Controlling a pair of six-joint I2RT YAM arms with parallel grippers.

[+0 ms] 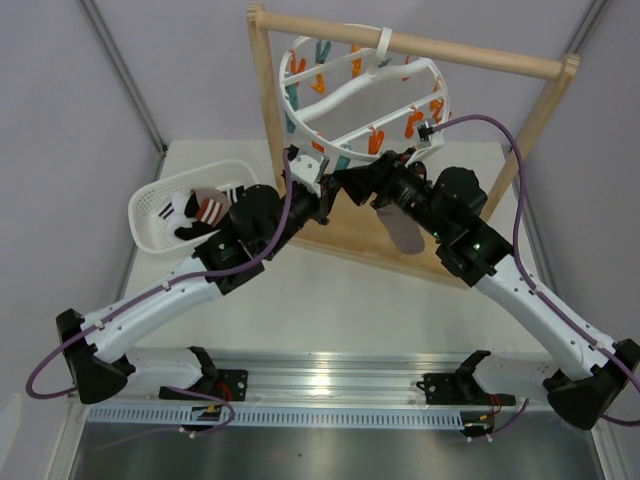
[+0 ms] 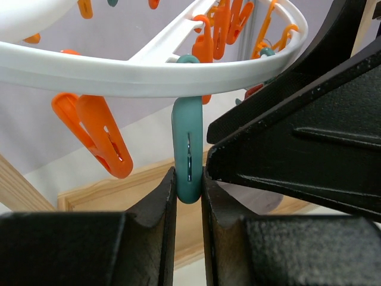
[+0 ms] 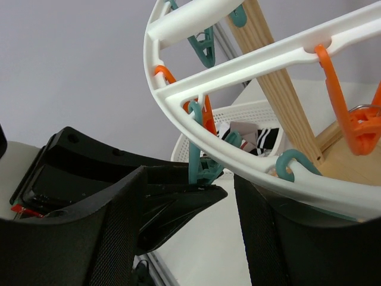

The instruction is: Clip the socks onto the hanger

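Note:
The white hanger ring (image 1: 365, 85) with orange and teal clips hangs from the wooden frame. My left gripper is shut on a teal clip (image 2: 187, 137) at the ring's front edge. My right gripper is open just below the ring, beside that clip and close to the left one; nothing shows clearly between its fingers. A grey sock (image 1: 400, 228) hangs below the ring behind the right gripper. Other socks (image 1: 205, 210) lie in the white basket (image 1: 150, 230).
The wooden frame (image 1: 470, 55) surrounds the ring, with its base board behind both arms. The front of the white table (image 1: 360, 310) is clear.

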